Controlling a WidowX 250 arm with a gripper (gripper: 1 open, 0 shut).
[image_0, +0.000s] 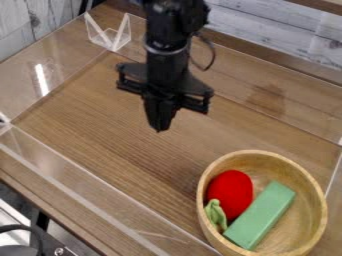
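Observation:
The black gripper (160, 112) hangs over the middle of the wooden table (94, 155), shut, with nothing visible between its fingers. At the lower right a wooden bowl (291, 244) holds a red round object (230, 190), a green block (261, 216) and a small leafy green item (218, 218). The gripper is above and to the left of the bowl, apart from it.
The table is clear around and left of the bowl. Clear plastic pieces stand at the back left and left edge. A wooden wall runs along the back right. A black cable shows at the lower left corner.

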